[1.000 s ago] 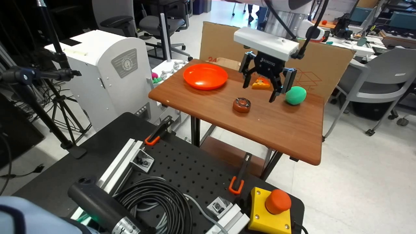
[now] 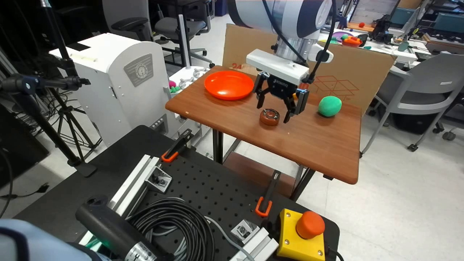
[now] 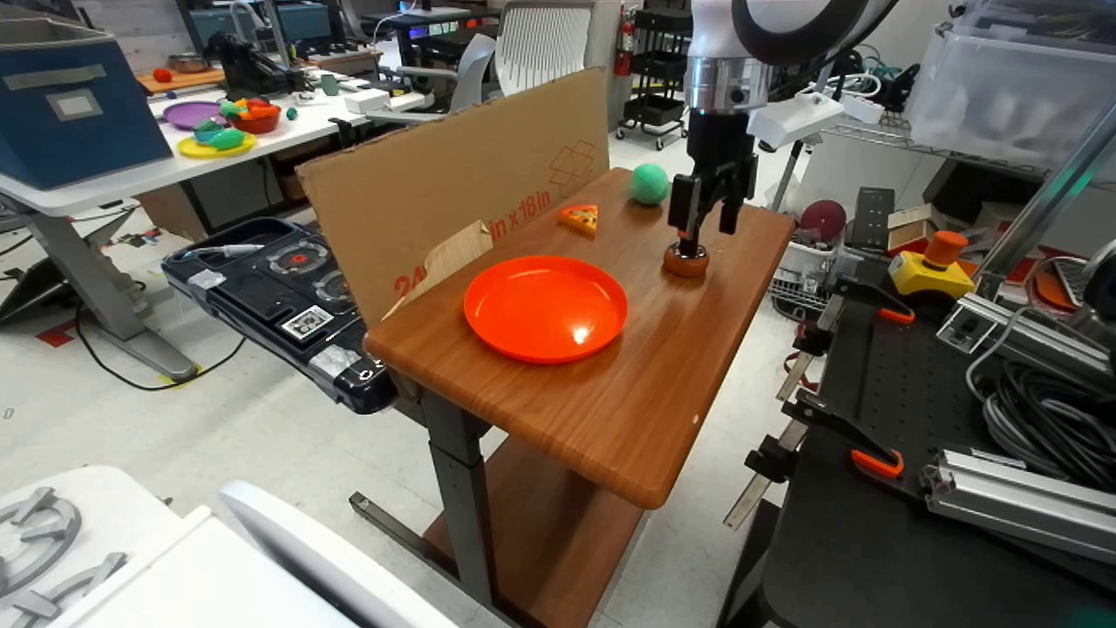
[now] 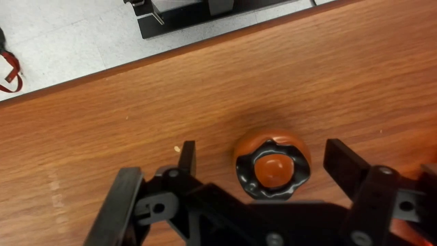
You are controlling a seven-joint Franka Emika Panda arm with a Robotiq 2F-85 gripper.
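Note:
A small brown doughnut-like toy (image 4: 252,141) with a dark wavy ring on top rests on the wooden table. Exterior view 1 shows the doughnut toy (image 2: 269,117) near the table's middle. Just above it, my gripper (image 2: 272,114) points down, open and empty. Seen from the wrist, the toy lies between the gripper's spread fingers (image 4: 188,158), nearer the right one, touching neither. The second exterior view has the gripper (image 3: 703,225) over the toy (image 3: 686,263), partly covering its top.
An orange-red plate (image 3: 544,314) occupies one end of the table (image 3: 670,387). A toy pizza slice (image 3: 580,219) and a green round toy (image 3: 649,184) lie toward the other end. Cardboard (image 3: 471,188) stands along the far edge.
My gripper has moved left, farther from the camera and lower, toward the doughnut toy. In exterior view 1 it now mostly hides the pizza slice. The table objects have stayed put.

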